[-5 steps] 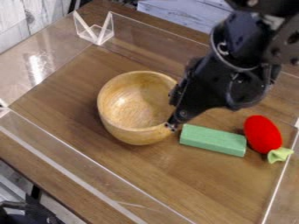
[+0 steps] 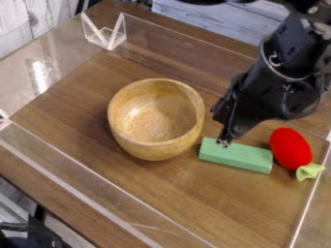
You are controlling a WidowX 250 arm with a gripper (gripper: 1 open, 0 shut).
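The black gripper hangs at the right, its tips just above a light green block; whether it touches the block or is open cannot be told. A wooden bowl stands to the left of it. A red object with a pale green end lies right of the block, partly beside the gripper's body.
The wooden table has bare room at the front and far left, with clear plastic edges along its sides. A clear bracket stands at the back left.
The gripper has moved right, away from over the bowl to above the green block, and a little toward the front. The bowl, block and red object look unmoved.
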